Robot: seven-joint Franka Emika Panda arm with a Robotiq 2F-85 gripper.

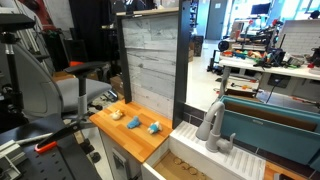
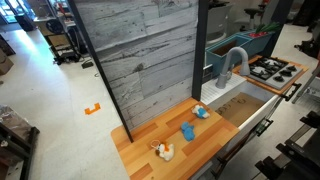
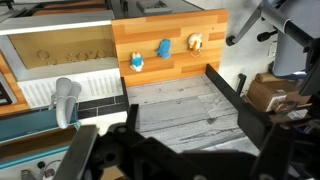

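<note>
Three small toys rest apart from one another on the wooden counter (image 2: 190,143). One is white with orange (image 2: 163,150), the middle one is blue (image 2: 187,131), and the third is white and blue (image 2: 201,111). From the wrist, the same blue-and-white toy (image 3: 137,62), blue toy (image 3: 164,48) and whitish toy (image 3: 195,42) appear near the top. My gripper is open in the wrist view, its dark fingers wide apart with nothing between them. It hangs away from the toys, over the grey plank panel. Neither exterior view shows the fingertips clearly.
A tall grey plank panel (image 2: 155,60) borders the counter's back. Beside the counter lies a sink (image 1: 185,165) with a grey faucet (image 1: 214,122). Farther along are a teal bin (image 1: 270,130) and a stovetop (image 2: 272,69). Bare wood surrounds the toys.
</note>
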